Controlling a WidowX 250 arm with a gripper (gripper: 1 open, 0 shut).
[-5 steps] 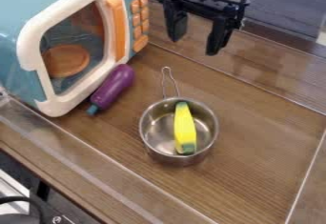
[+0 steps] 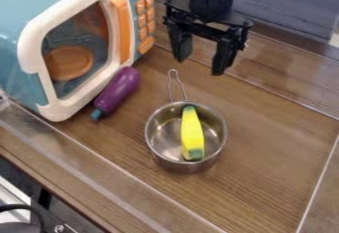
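A steel pot [image 2: 169, 146] with a wire handle stands on the wooden counter, a yellow corn-like toy [image 2: 192, 130] with green ends lying inside it. A purple eggplant [image 2: 118, 88] rests left of the pot, beside a toy microwave [image 2: 38, 24] with an orange plate inside. My black gripper [image 2: 203, 49] hangs at the top centre, above and behind the pot, its fingers apart with nothing seen between them.
The wooden counter [image 2: 272, 138] is clear to the right of the pot. A grey back wall runs behind the arm. The front edge of the counter crosses the lower left.
My gripper has moved down from a second ago and shifted slightly, still open. The pot, toy, eggplant and microwave have not moved.
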